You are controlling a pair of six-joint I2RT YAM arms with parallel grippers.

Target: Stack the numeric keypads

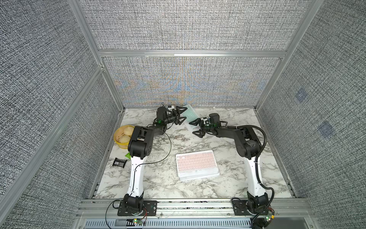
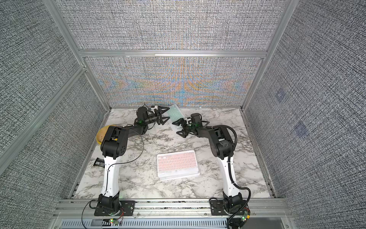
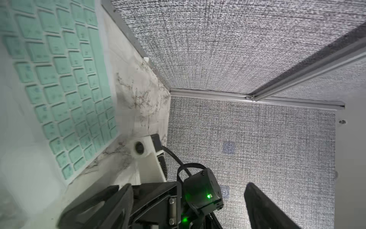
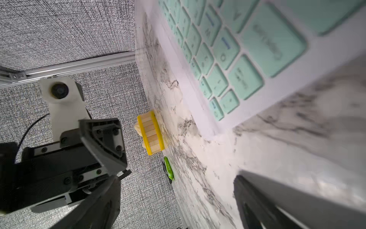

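Note:
A white keypad with pink keys [image 1: 196, 161] lies at the front middle of the table, seemingly on top of another white slab whose edge [image 1: 199, 176] shows below it. Further back, a keypad with green keys [image 1: 189, 113] rests on the tabletop near the back wall, between the two grippers. My left gripper [image 1: 183, 115] is open at its left side, nothing between the fingers. Open too, my right gripper [image 1: 195, 128] stands at its near right end; in the right wrist view the green keypad's corner [image 4: 228, 110] lies beyond the fingertips, clear of them.
At the left a yellow-rimmed basket [image 1: 119, 145] holds pale round things. A black packet [image 1: 119, 163] and a green item [image 1: 128, 155] lie in front of it, partly behind the left arm. The table right of the pink keypad is clear.

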